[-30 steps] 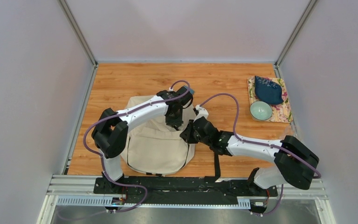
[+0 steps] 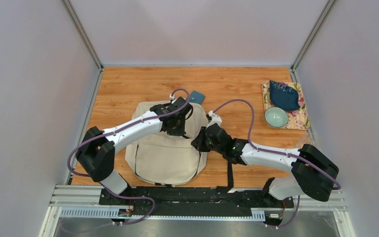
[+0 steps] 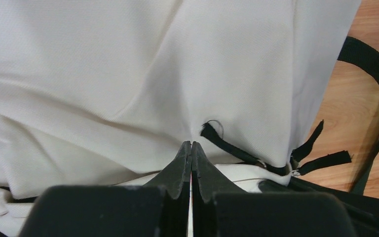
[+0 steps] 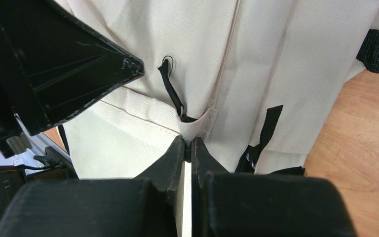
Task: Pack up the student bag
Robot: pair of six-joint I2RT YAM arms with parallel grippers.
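Note:
The cream bag (image 2: 165, 160) lies on the wooden table, left of centre, its front panel toward the near edge. My right gripper is shut on a fold of the bag's fabric edge, close to a black zipper pull (image 4: 170, 88). Over the bag's middle, my left gripper is shut with nothing visible between its fingertips; the same black pull (image 3: 227, 146) shows just right of them. In the right wrist view, a dark finger of the left gripper reaches in from the left. The bag's inside is hidden.
A blue flat item (image 2: 197, 97) lies behind the bag. At the back right, a floral mat (image 2: 301, 121) carries a dark blue pouch (image 2: 283, 97) and a pale green bowl (image 2: 276, 117). A black strap (image 2: 230, 176) trails toward the front edge. The table between bag and mat is clear.
My left gripper closed at the black zipper pull on the bag but did not catch it. My left arm has moved to the left and slightly toward the front across the bag, uncovering more of the blue item. The right arm has stayed almost still at the bag's edge.

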